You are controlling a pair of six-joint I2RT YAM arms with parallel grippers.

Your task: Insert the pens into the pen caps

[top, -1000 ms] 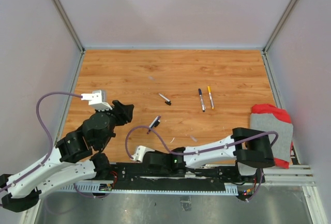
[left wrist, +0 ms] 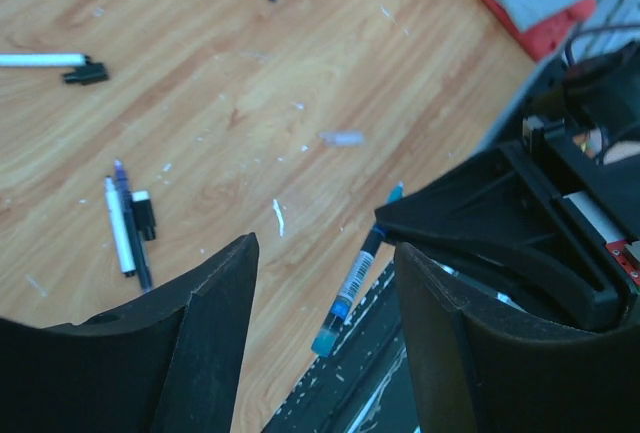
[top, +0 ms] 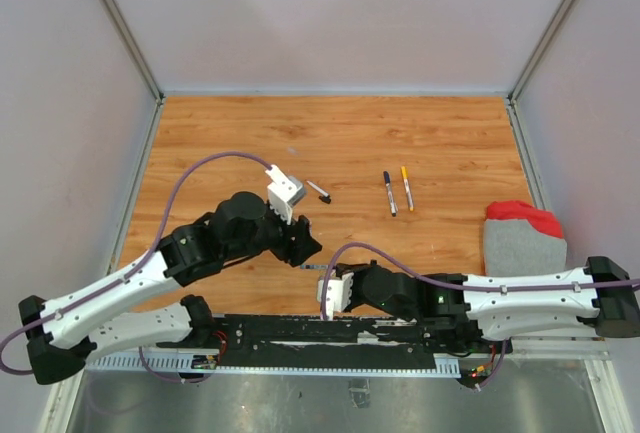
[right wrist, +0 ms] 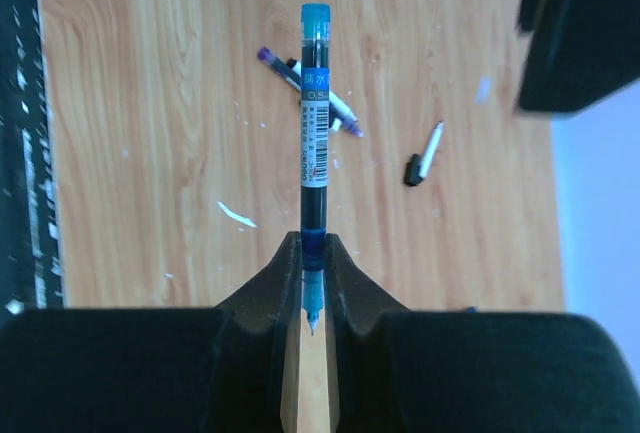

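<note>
A dark pen with light-blue ends and a barcode label (right wrist: 314, 143) stands out from my right gripper, which is shut on it near its nib end. The bare nib shows just past the fingers. In the left wrist view this pen (left wrist: 352, 285) slants ahead of my left gripper, which is open with nothing between its fingers. On the table a white marker (left wrist: 118, 228), a purple-ended pen (left wrist: 131, 223) and a black cap (left wrist: 144, 216) lie together. Farther back, another white marker (top: 317, 189) lies with a black cap (top: 325, 199) at its end.
A black-and-white marker (top: 389, 193) and a yellow one (top: 407, 188) lie to the right. Red and grey cloth (top: 525, 238) rests by the right edge. The back of the wooden table (top: 330, 133) is clear. Both grippers are close together near the front.
The left gripper has moved right and toward the front, now covering the grouped pens in the top view. The right gripper has moved right and turned, bringing the held pen into view.
</note>
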